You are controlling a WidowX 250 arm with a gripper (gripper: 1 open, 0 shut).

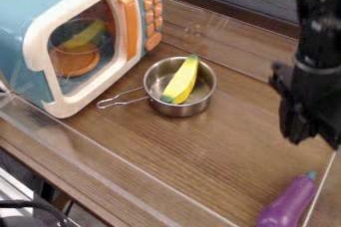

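Note:
My dark gripper (304, 121) hangs at the right edge, raised above the wooden counter and shut, with nothing visible between its fingers. Below it at the bottom right lies a purple eggplant (282, 205), clear of the fingers. A steel pot (197, 102) with a wire handle holds a yellow banana-like object (184, 80) near the middle of the view.
A toy microwave (40, 52) with orange buttons fills the upper left, with an orange bowl and a yellow item behind its window. The wooden counter (160, 171) is clear in front of the pot. A dark cable runs at the bottom left.

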